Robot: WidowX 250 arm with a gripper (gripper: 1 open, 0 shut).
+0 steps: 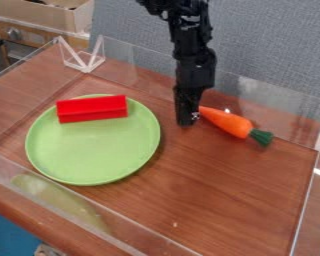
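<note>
The black gripper (190, 112) hangs down at the centre back of the wooden board, shut, its tip low beside the narrow end of an orange carrot (227, 121) with a green top, which lies to its right. Nothing clearly shows between its fingers. To the left, a red block (91, 108) lies on the upper part of a green plate (92, 155).
Clear low walls border the wooden board (216, 200), with a grey panel (270, 60) behind. A box (43, 15) stands outside at the back left. The front right of the board is clear.
</note>
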